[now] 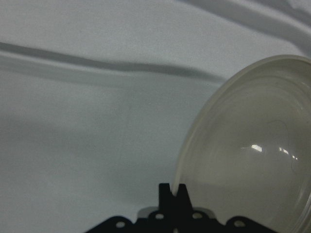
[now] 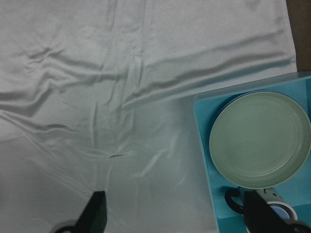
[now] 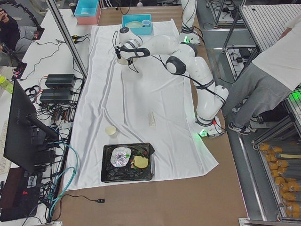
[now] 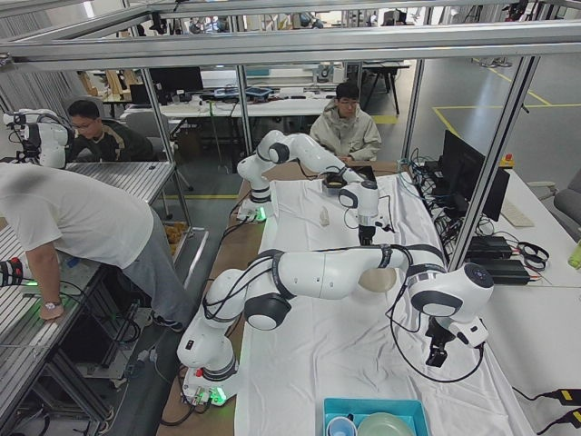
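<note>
A cream-coloured bowl or plate [image 1: 243, 145] fills the right of the left wrist view. My left gripper is shut on its rim, the two fingertips close together over the edge. In the camera right view the same dish [image 4: 378, 280] is partly hidden behind the near arm. My right gripper hangs open over the white cloth, beside a blue bin [image 2: 204, 141] that holds a green plate [image 2: 260, 140] and a mug with a dark handle [image 2: 272, 204].
Near the other end of the cloth lie a black tray [image 3: 108, 172] with foil and a yellow piece, a small pale cup [image 3: 110, 130] and a pale slim item [image 3: 152, 119]. Much of the middle cloth is clear.
</note>
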